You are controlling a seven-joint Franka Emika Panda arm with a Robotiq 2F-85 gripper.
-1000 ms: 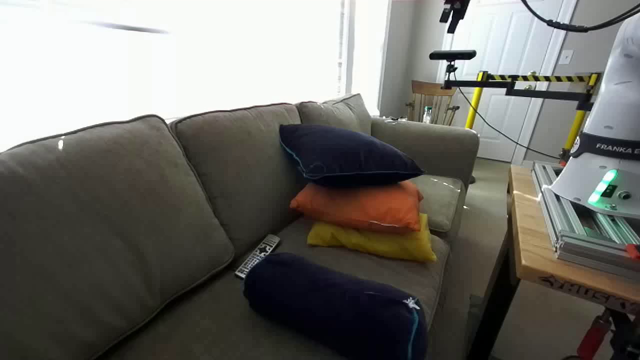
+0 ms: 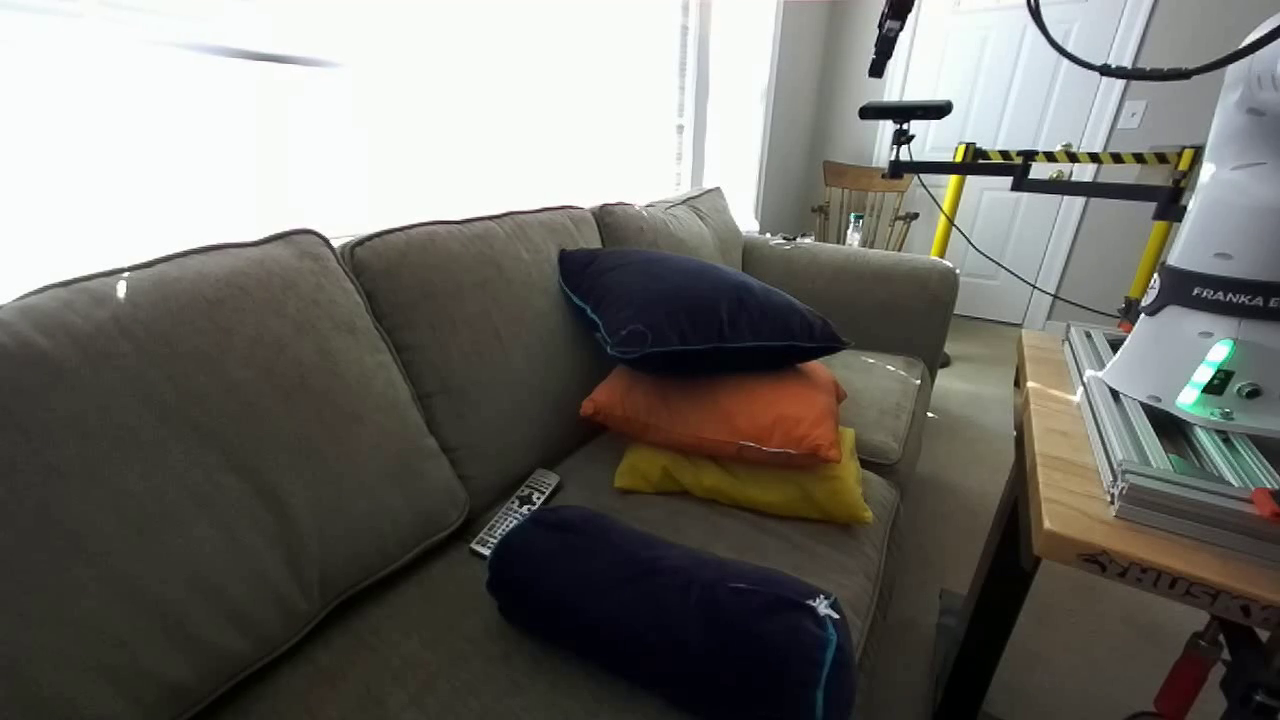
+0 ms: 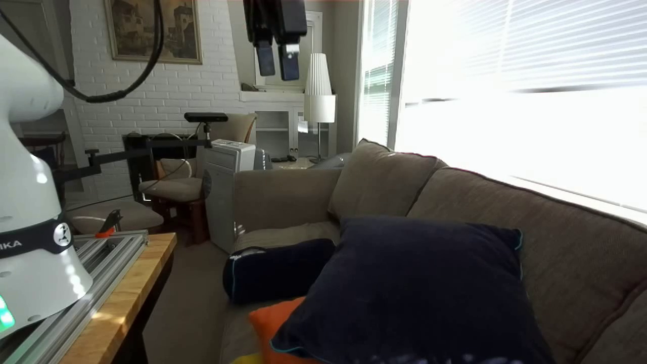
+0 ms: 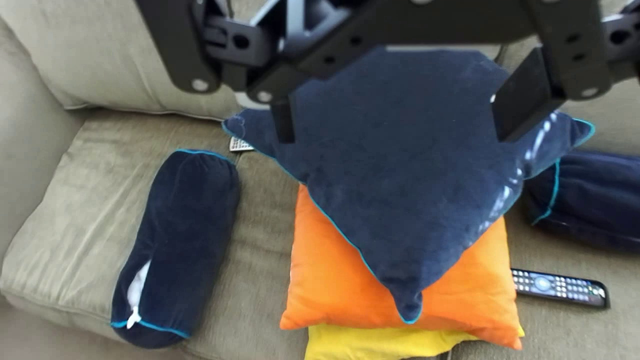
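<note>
High above the couch, my gripper [image 3: 277, 63] hangs open with nothing between its fingers. The wrist view looks down past the gripper at a large navy cushion [image 4: 408, 162] with turquoise piping, well below it and apart from it. That cushion [image 2: 702, 306] tops a pile: an orange cushion [image 2: 720, 410] is under it and a yellow one [image 2: 750, 480] is lowest. A navy bolster [image 2: 660, 612] lies beside the pile, with a silver remote [image 2: 516, 510] by its end. In the wrist view the bolster [image 4: 180, 246] is on the left, its zip end partly open.
A black remote [image 4: 559, 288] and another navy cushion [image 4: 591, 201], cut by the frame edge, lie at the wrist view's right. Couch backrests [image 2: 480, 312] rise behind the pile. My arm's base stands on a wooden table [image 2: 1086, 480] across a floor gap.
In exterior view 1 the gripper has shifted slightly left and turned, so its fingers now overlap from that side. The cushions, bolster and remote have not moved.
</note>
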